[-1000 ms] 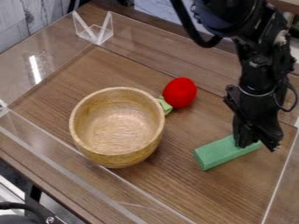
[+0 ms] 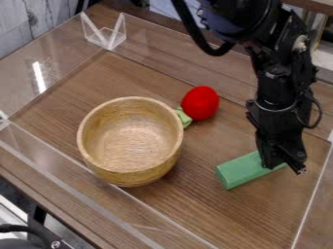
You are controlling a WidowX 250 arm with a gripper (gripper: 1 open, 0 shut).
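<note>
My black gripper (image 2: 285,160) is low at the right, its fingertips just over the upper right end of a flat green block (image 2: 242,173) lying on the wooden table. The fingers look close together; whether anything is between them is hard to see. A red round object (image 2: 201,101) lies left of the arm, with a small green item (image 2: 182,119) beside it, partly hidden behind a wooden bowl (image 2: 130,139).
The empty-looking bowl takes up the centre left. A small clear plastic object (image 2: 101,29) stands at the back left. The wooden table (image 2: 65,58) is otherwise mostly clear around these things.
The arm and gripper have shifted slightly over the last second, with the wrist changing its angle a little. The green block and other objects look unmoved.
</note>
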